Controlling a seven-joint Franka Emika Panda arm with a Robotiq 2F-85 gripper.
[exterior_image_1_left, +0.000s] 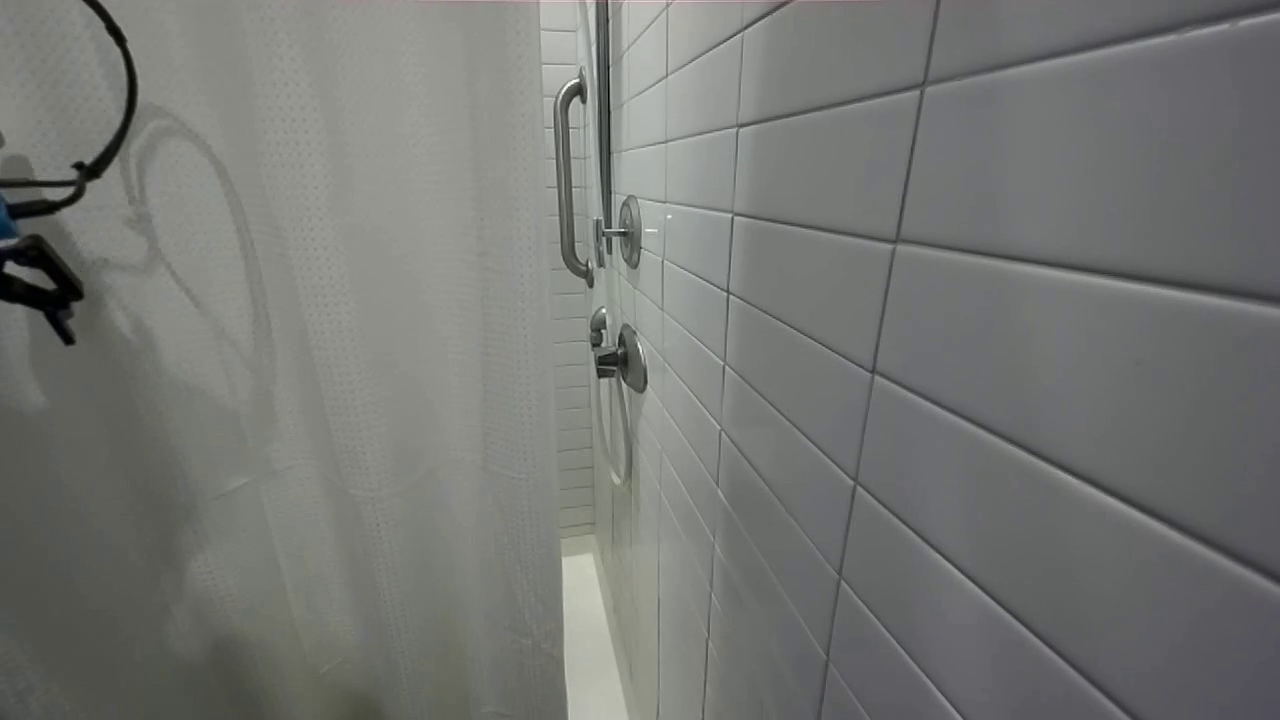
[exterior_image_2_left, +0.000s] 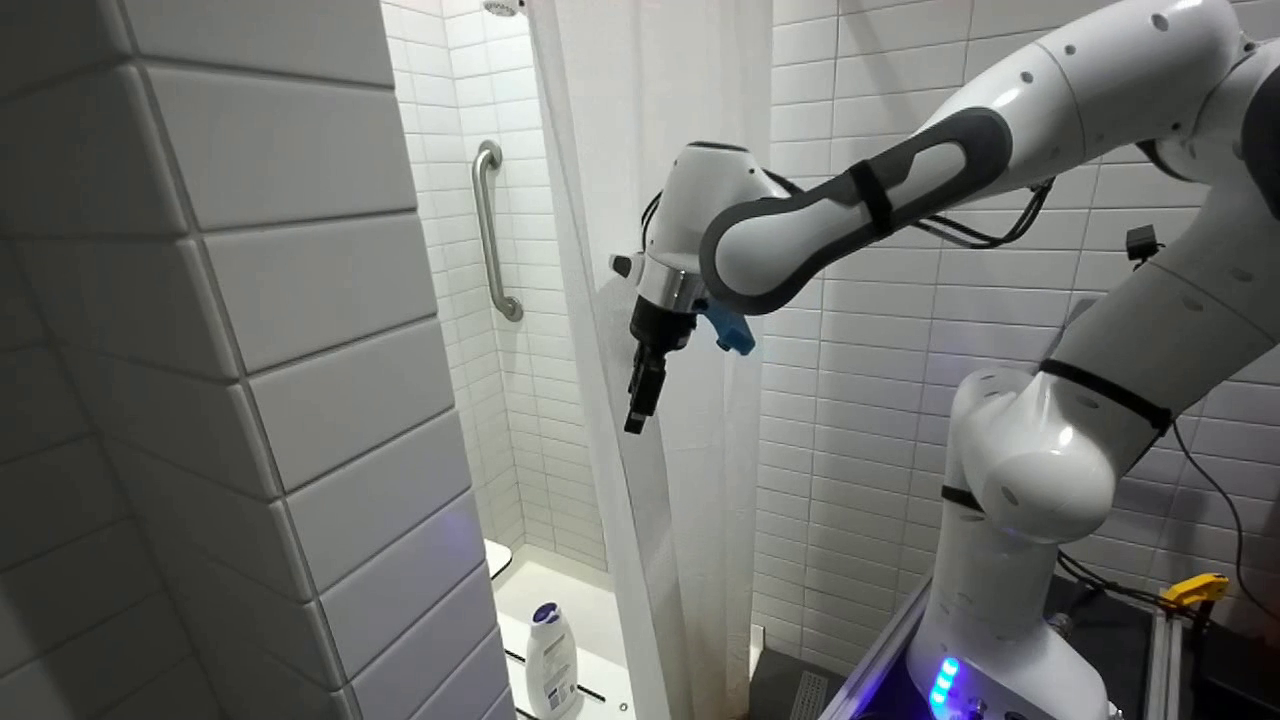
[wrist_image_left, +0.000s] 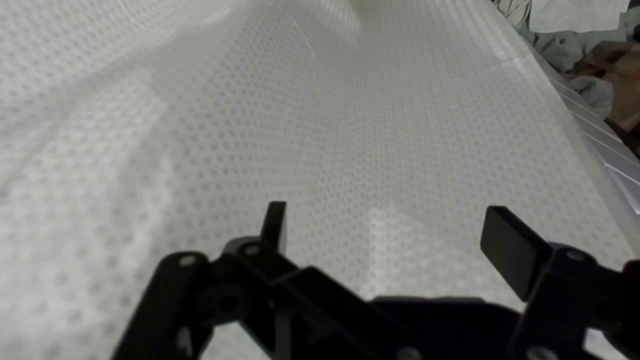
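A white dimpled shower curtain fills the left half of exterior view 1. My gripper is open in the wrist view, its black fingers wide apart with curtain fabric behind the gap. No fold is visibly pinched; whether the fingertips touch the cloth is unclear. In exterior view 2 the gripper points down in front of the curtain, close to its left edge. Exterior view 1 catches only part of the gripper at the left border.
A tiled wall corner stands left of the shower opening. Inside are a grab bar and a white bottle on a slatted white bench. Shower knobs jut from the right wall. Beyond the curtain's edge, the wrist view shows cluttered fabric.
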